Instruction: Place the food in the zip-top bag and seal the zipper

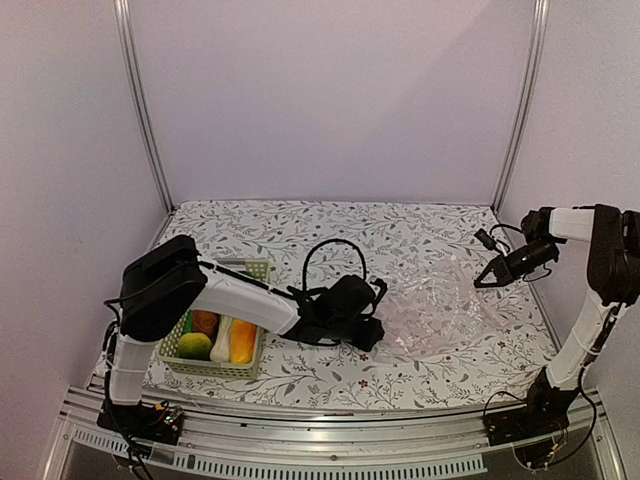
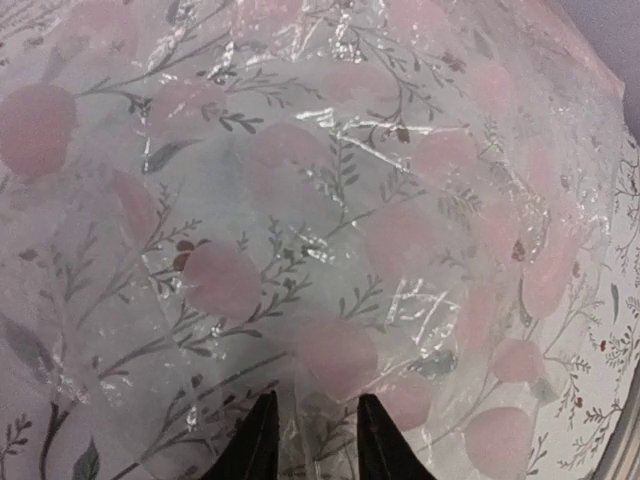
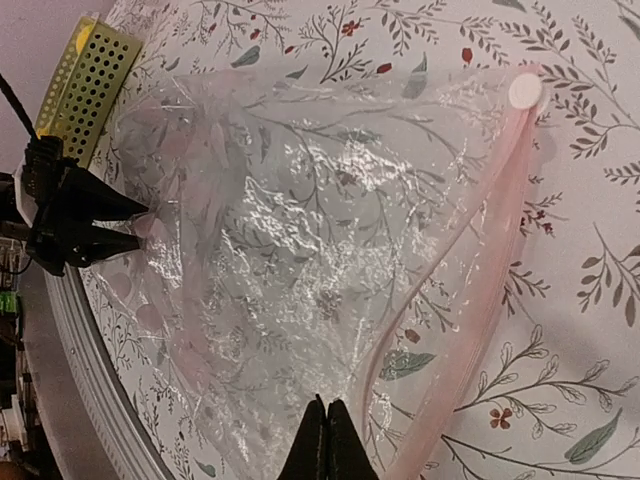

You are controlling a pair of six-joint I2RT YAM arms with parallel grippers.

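Note:
The clear zip bag [image 1: 435, 310] lies crumpled on the table, pink dots showing at its far end in the left wrist view. In the right wrist view its pink zip edge has two lips apart, meeting at a white slider [image 3: 525, 91]. My left gripper stands partly open at the dotted end, with a fold of film showing between its fingers. Over the zip edge, my right gripper is shut, its tips together; whether film is pinched there is unclear. Food, including a yellow piece [image 1: 242, 341] and a green one [image 1: 194, 346], sits in the basket.
A light green basket [image 1: 210, 369] stands at the left, partly covered by my left arm [image 1: 245, 300]. Free table [image 1: 330, 225] stretches behind the bag. A metal rail [image 1: 330, 440] runs along the front edge.

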